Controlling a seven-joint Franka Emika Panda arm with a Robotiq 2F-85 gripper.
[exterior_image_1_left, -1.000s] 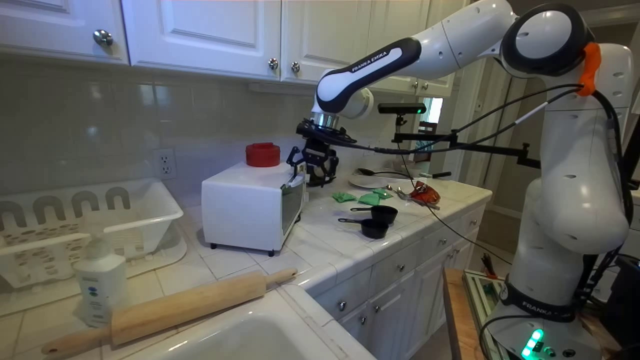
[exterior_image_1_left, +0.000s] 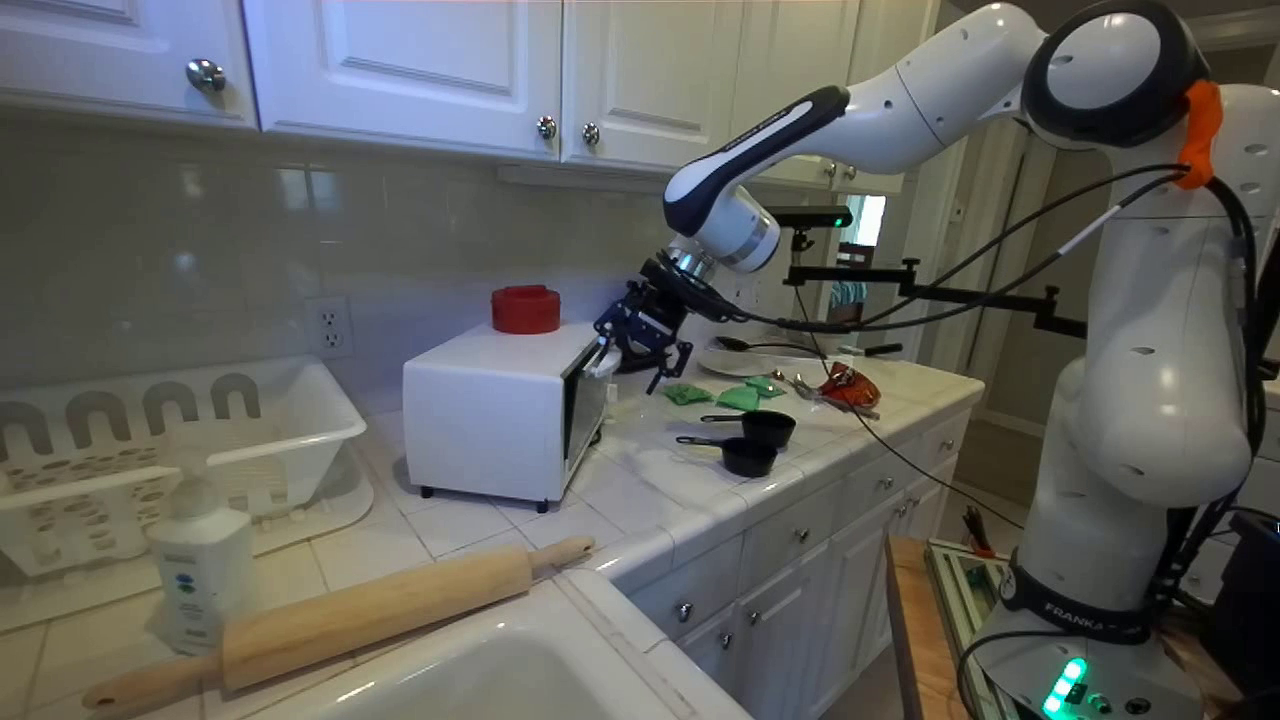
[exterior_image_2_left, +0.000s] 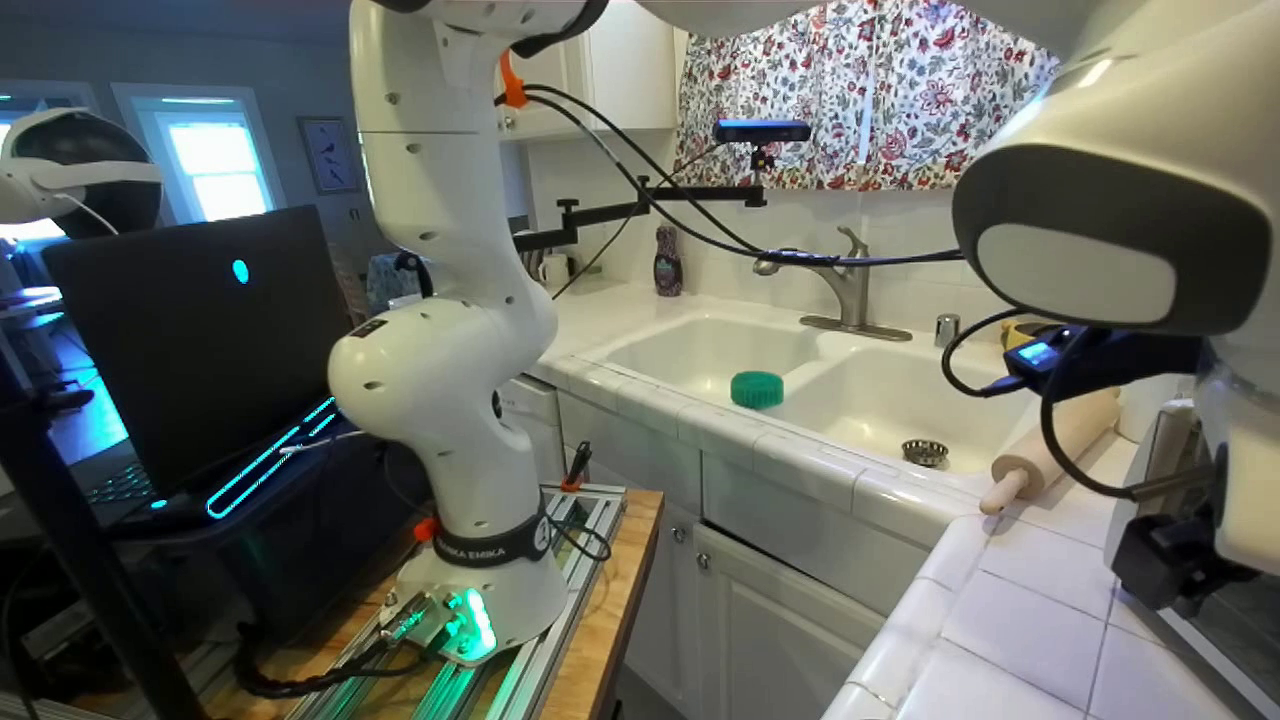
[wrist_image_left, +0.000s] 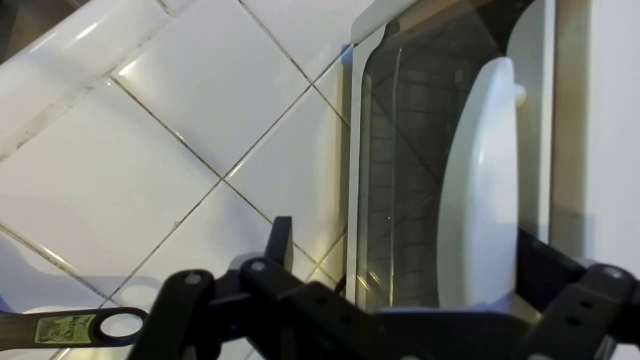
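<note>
A white toaster oven (exterior_image_1_left: 486, 414) stands on the tiled counter with its glass door facing right. My gripper (exterior_image_1_left: 632, 364) is tilted over the top of that door. Its fingers are open in the wrist view, spread wide around the pale curved handle (wrist_image_left: 480, 198). The right finger (wrist_image_left: 543, 264) reaches in behind the handle, on the oven body's side, and looks close to it or touching. The left finger (wrist_image_left: 280, 240) stands well clear, over the counter tiles. Along its top the glass door (wrist_image_left: 414, 180) appears slightly apart from the body.
A red container (exterior_image_1_left: 525, 310) sits on the oven. Two small black pans (exterior_image_1_left: 746, 456) and green packets (exterior_image_1_left: 738, 397) lie on the counter to its right. A rolling pin (exterior_image_1_left: 384, 612) and dish rack (exterior_image_1_left: 288, 450) are at the near left. Tiles before the door are clear.
My gripper has tilted from pointing down to a slant, its wrist moving right in exterior view 1 and its fingers closer to the handle. The door's top seems to have come outward slightly.
</note>
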